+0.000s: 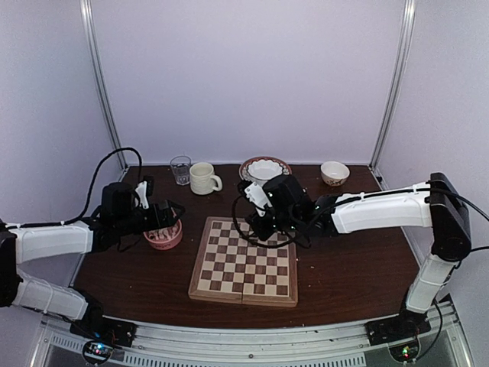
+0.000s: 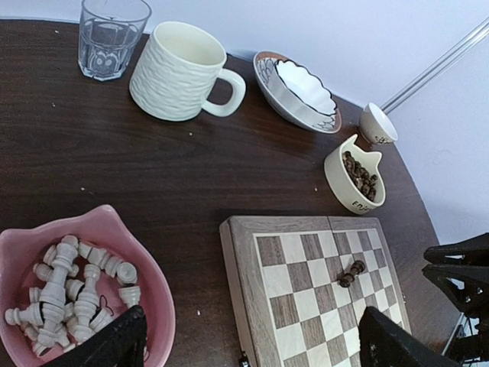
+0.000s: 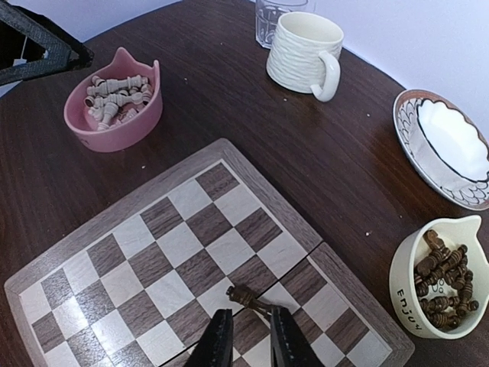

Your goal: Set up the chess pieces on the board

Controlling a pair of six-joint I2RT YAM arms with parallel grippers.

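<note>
The wooden chessboard [image 1: 221, 267] lies mid-table with no standing pieces visible. Over its upper part my right gripper is poised above a dark chess piece, which also appears in the left wrist view as a dark piece [image 2: 351, 274] on the squares. My left gripper [image 1: 168, 210] stands open over the pink bowl [image 1: 164, 243] of white pieces [image 2: 53, 306]. The cream bowl [image 3: 405, 283] of dark pieces [image 3: 443, 298] sits beyond the board's edge, hidden by the right arm in the top view.
A glass [image 1: 180, 170], white mug [image 1: 205, 180], patterned plate [image 2: 279, 99] and small white bowl [image 1: 335, 172] line the back of the table. The table to the right of the board is clear beneath the right arm.
</note>
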